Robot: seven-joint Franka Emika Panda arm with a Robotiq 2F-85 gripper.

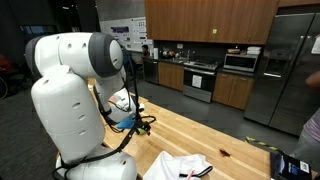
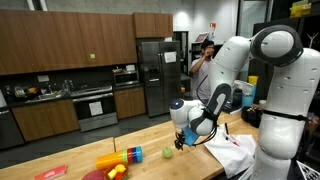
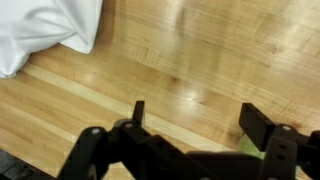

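A small round green object point(image 2: 167, 154) rests on the wooden table in the second exterior view. My gripper point(image 2: 187, 143) hangs low over the table beside it, a little to its right. In the wrist view the gripper is open, its fingers wide apart with only bare wood in the gap. Part of the green object point(image 3: 249, 145) shows at the right finger, which covers much of it. Whether they touch I cannot tell. The first exterior view has the gripper point(image 1: 146, 124) near the table's left side, with the green object largely hidden there.
White cloth point(image 1: 175, 166) lies on the table, also at the upper left of the wrist view. A multicoloured cylinder point(image 2: 119, 157), yellow items point(image 2: 117, 172) and a red bowl point(image 2: 95, 175) stand to the left in the second exterior view. Mid-table is mostly clear.
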